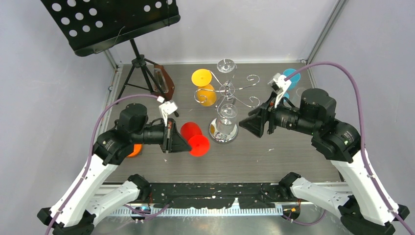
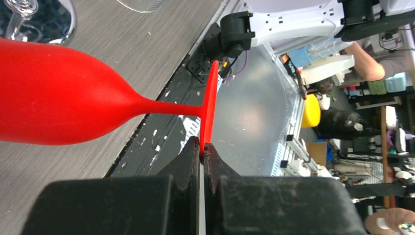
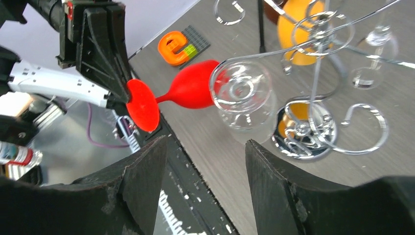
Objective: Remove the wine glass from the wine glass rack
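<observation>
The metal rack [image 1: 226,90] carries clear glasses, one hanging at the front [image 3: 244,98], and a yellow one [image 3: 296,34]. My left gripper [image 1: 187,147] is shut on the foot of a red wine glass [image 2: 68,90], held sideways by its rim, off the rack to the front left. My right gripper [image 1: 260,128] stands open to the right of the front clear glass, with nothing between its fingers; in its wrist view that glass is ahead of the fingers.
A music stand [image 1: 110,19] rises at the back left. An orange tool [image 3: 171,49] lies at the left, a blue cup [image 1: 291,76] at the back right. The front right of the board is clear.
</observation>
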